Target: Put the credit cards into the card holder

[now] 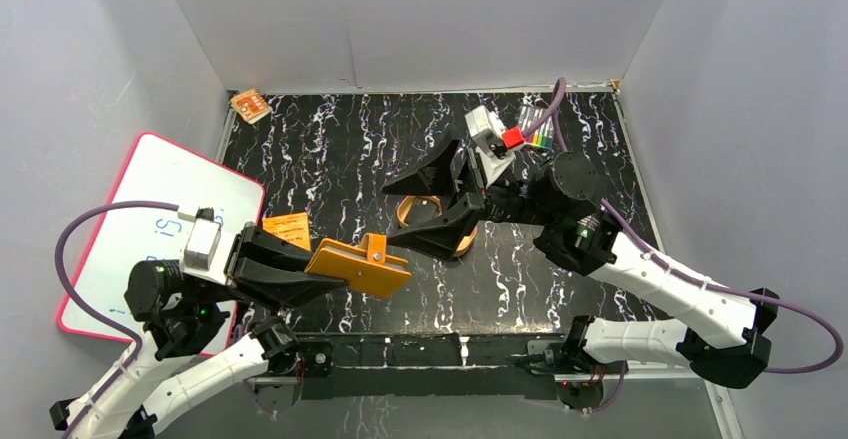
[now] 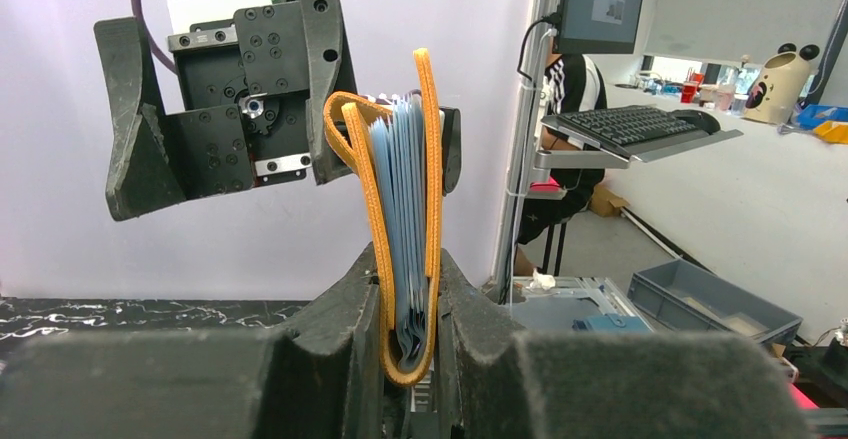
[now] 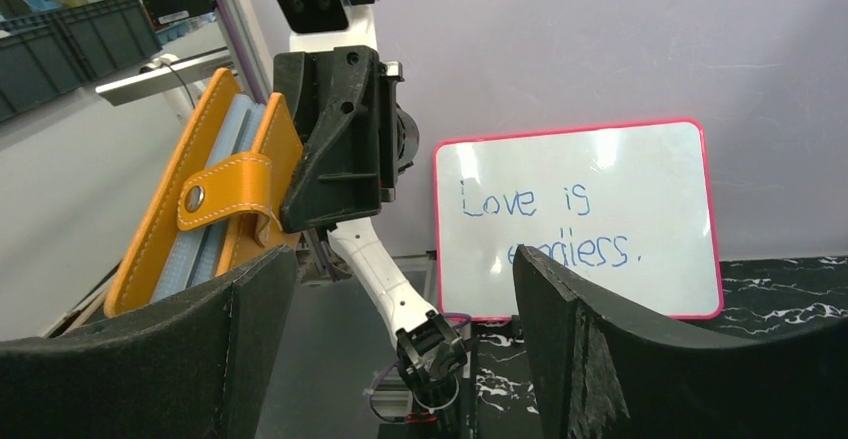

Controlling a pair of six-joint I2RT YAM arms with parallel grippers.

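An orange leather card holder (image 1: 365, 269) with snap strap is held upright in my left gripper (image 1: 305, 269), shut on it. The left wrist view shows its stack of clear sleeves (image 2: 400, 219) between the orange covers; the right wrist view shows the strap (image 3: 225, 189) across them. My right gripper (image 1: 405, 209) hangs open just beyond the holder, up and to its right in the top view, empty between its fingers. An orange card-like item (image 1: 286, 227) lies on the table behind the left gripper; whether it is a credit card is unclear.
A whiteboard (image 1: 150, 179) leans at the left. An orange ring-shaped object (image 1: 420, 201) lies under the right gripper, markers (image 1: 536, 129) at back right, small cards (image 1: 250, 105) at back left. The marble table (image 1: 340, 159) is mostly clear.
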